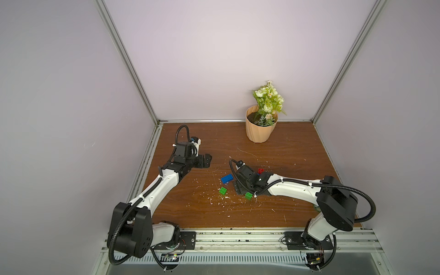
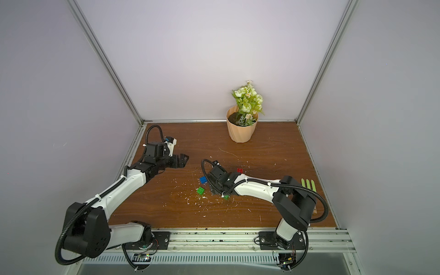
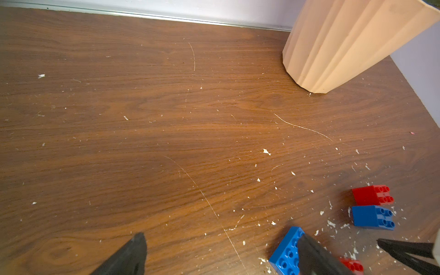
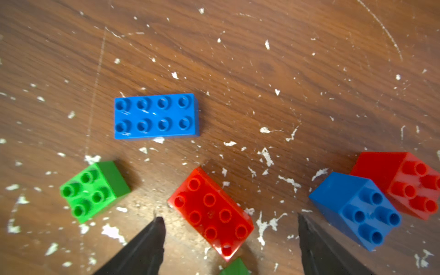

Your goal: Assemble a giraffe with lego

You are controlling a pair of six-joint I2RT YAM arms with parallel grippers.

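Observation:
Below my right gripper, which is open, a red brick (image 4: 210,214) lies slanted between its blurred fingers in the right wrist view; I cannot tell whether they touch it. A long blue brick (image 4: 155,116) is beyond it, and a green brick (image 4: 94,190) stands to its left. At the right, a small blue brick (image 4: 353,208) sits against a red one (image 4: 398,183). A second green brick (image 4: 236,267) shows partly at the bottom edge. My left gripper stands open and empty over the table's left half.
A flower pot (image 1: 259,130) stands at the back of the table. Pale crumbs litter the wood around the bricks. Bare table (image 3: 137,114) lies behind and left of the bricks. In the top right view, a green-pronged fork rests at the right edge.

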